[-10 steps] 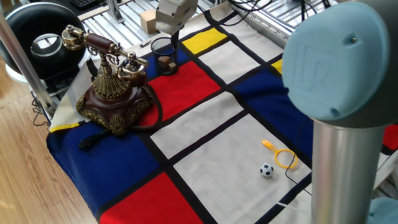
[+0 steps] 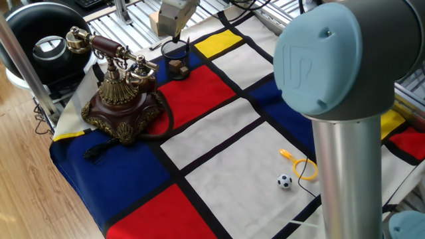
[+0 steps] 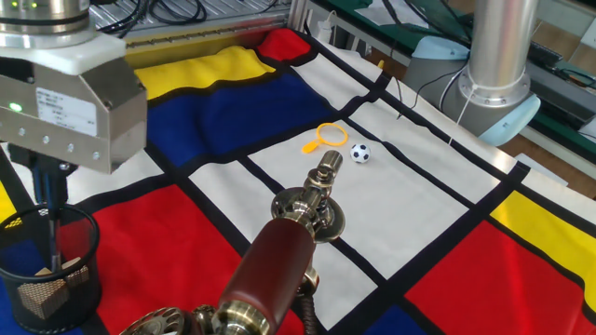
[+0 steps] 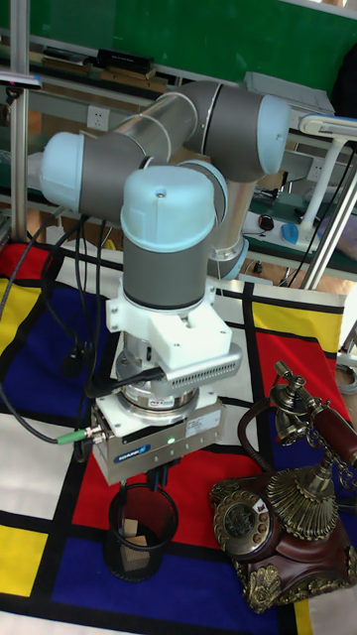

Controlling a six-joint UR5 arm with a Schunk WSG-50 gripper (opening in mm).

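Observation:
A black mesh cup [image 3: 86, 300] stands at the left of exterior view 2, with wooden blocks [image 3: 47, 296] inside it. Over it hangs my gripper [image 3: 54, 265], pointing down, its dark fingers ending above the cup, in which a thin stick stands. How far apart the fingers are does not show clearly. From the far side, exterior view 3 has the same cup [image 4: 125, 559] under the gripper body [image 4: 164, 449], with pale blocks [image 4: 133, 545] visible within. In exterior view 1 the blocks [image 2: 175, 66] sit low in the cup, apart from the gripper body.
An ornate antique telephone [image 2: 123, 109] stands beside the cup. On the white cloth panel lie a yellow-orange ring with a handle [image 2: 305, 168] and a small soccer ball [image 2: 284, 181]. Much of the patterned cloth [image 2: 212, 143] between is clear.
In exterior view 1 the gripper has shifted left over the cup, and the arm's blue-capped joint has moved left too. The cup, blocks, telephone, ring and ball have stayed put.

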